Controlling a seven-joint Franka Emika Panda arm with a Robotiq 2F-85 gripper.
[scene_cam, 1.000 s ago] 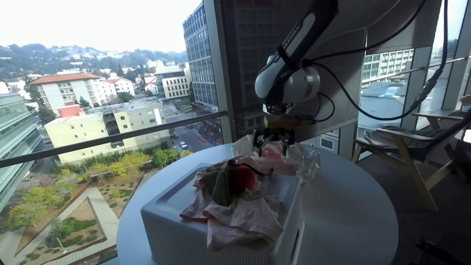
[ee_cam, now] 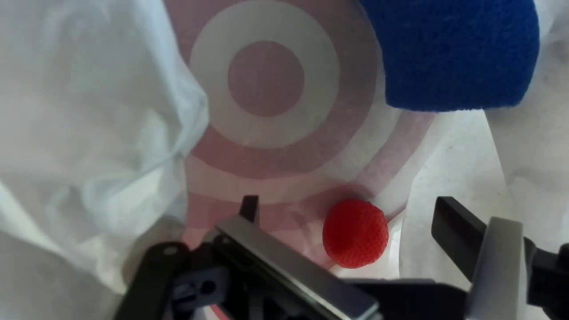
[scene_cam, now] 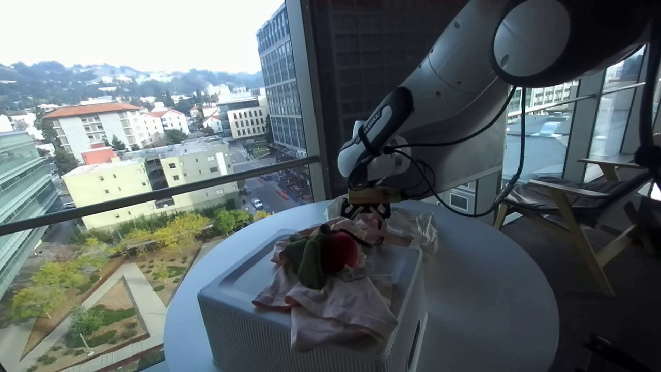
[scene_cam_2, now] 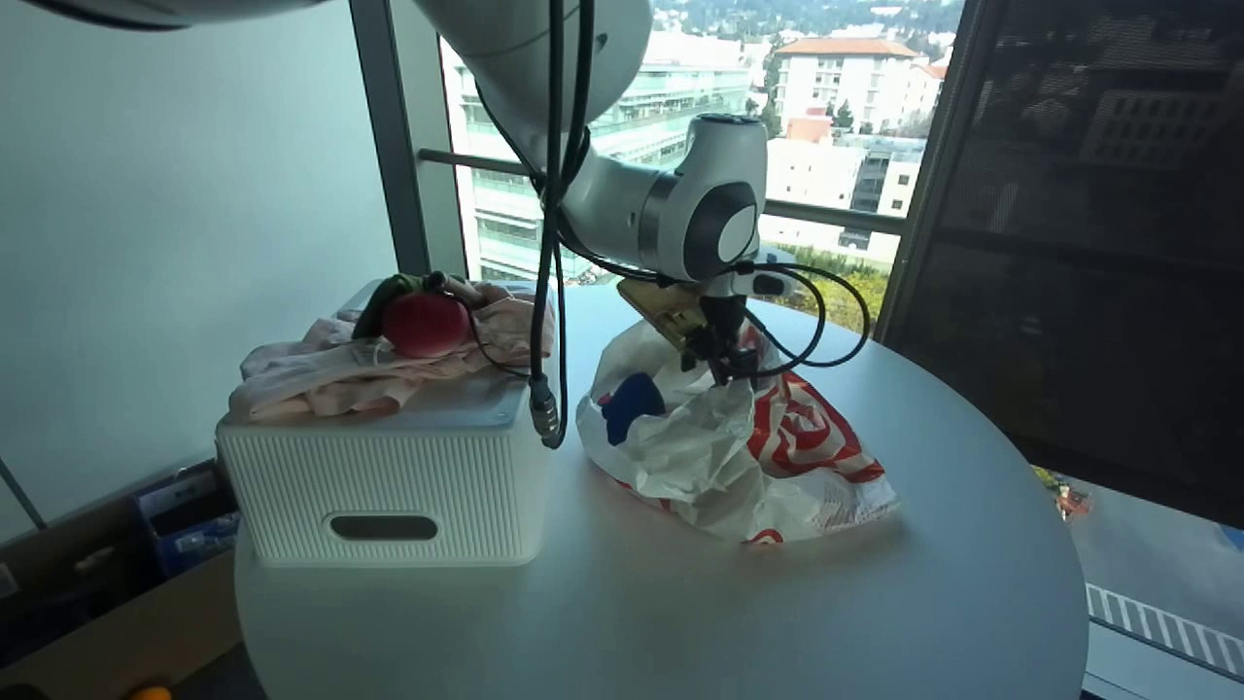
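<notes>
My gripper is open over the white plastic bag with red rings, on the far side of the round table. Within the wrist view, a small red ball-like object shows between the spread fingers, not gripped. A blue fuzzy item lies at the top right of that view; in exterior view 2 the same blue item sits at the bag's left side. Folds of white plastic fill the left of the wrist view. From exterior view 1 the gripper is partly hidden against the bag.
A white ribbed box stands upside down beside the bag. On top lie a pink cloth, a red round object and a green item. Table surface is clear at the front in exterior view 2.
My gripper has come down closer to the bag and shifted left in exterior view 1. The bag's plastic has shifted a little; things on the box have stayed put.
</notes>
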